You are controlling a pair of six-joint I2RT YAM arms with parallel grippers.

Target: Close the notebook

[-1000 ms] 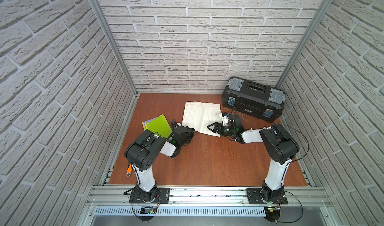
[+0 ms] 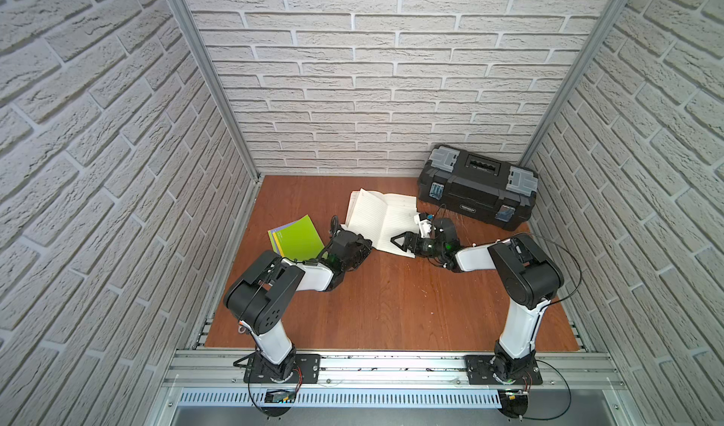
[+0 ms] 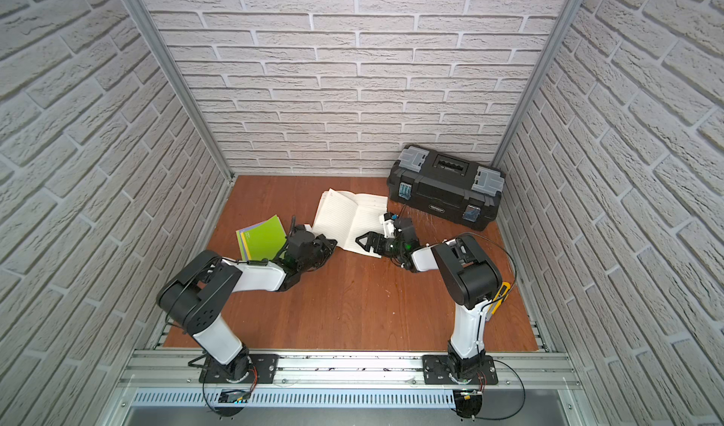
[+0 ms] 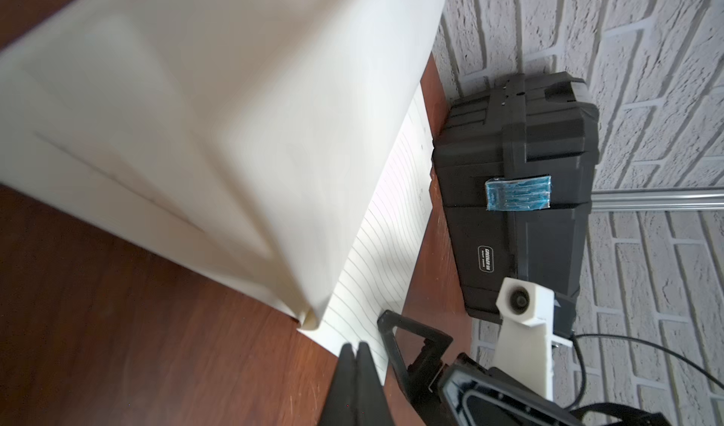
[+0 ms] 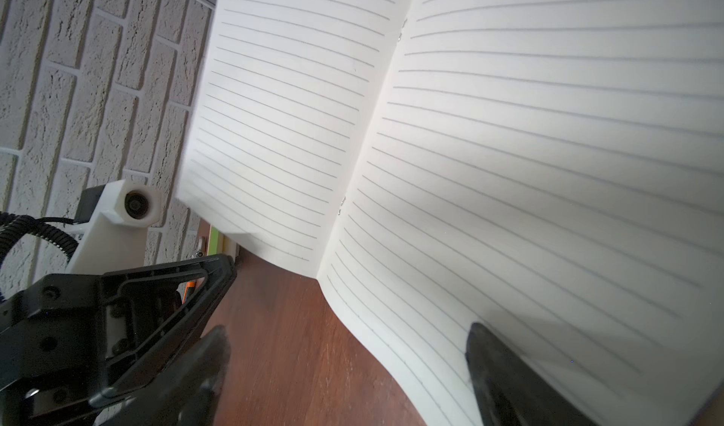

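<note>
An open lined notebook [image 2: 396, 213] lies in the middle of the table. Its left page [image 4: 226, 124] is lifted at an angle, filling much of the left wrist view, with a curled lower corner. My left gripper is shut at that side of the notebook; nothing clearly shows between its tips. My right gripper is open over the lower part of the right page [image 5: 558, 139], its fingers apart, one above the paper and the other above the wood.
A black toolbox [image 2: 477, 184] stands at the back right, close to the right arm. Coloured notebooks [image 3: 264, 237] lie at the left. A yellow tool [image 3: 501, 294] lies at the right edge. The front middle of the table is bare.
My left gripper has moved slightly up and right, and the notebook's left page has risen from lying flat. The right arm is nearly unmoved.
</note>
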